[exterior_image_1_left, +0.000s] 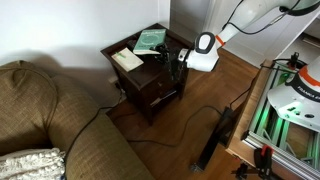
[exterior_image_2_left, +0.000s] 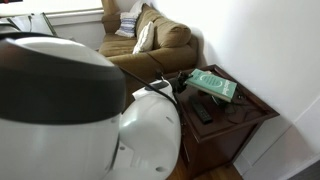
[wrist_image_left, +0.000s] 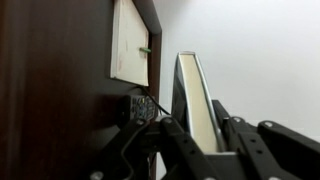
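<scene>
A green book (exterior_image_1_left: 152, 38) is held at the far side of the small dark wooden nightstand (exterior_image_1_left: 158, 88), its cover tilted. My gripper (exterior_image_1_left: 164, 49) is shut on the book's near edge. In the wrist view the same book (wrist_image_left: 196, 95) stands edge-on between the dark fingers, its pale pages showing. Exterior view 2 shows the green cover (exterior_image_2_left: 213, 84) over the nightstand top, with much of the gripper hidden behind the white arm. Whether the book's lower edge touches the top cannot be told.
A cream pad (exterior_image_1_left: 126, 59) lies at the nightstand's left end. Beside it in the wrist view is a small black device (wrist_image_left: 140, 108). A dark remote (exterior_image_2_left: 200, 111) rests near the front edge. White walls stand close behind; a brown couch (exterior_image_1_left: 40, 115) is at left.
</scene>
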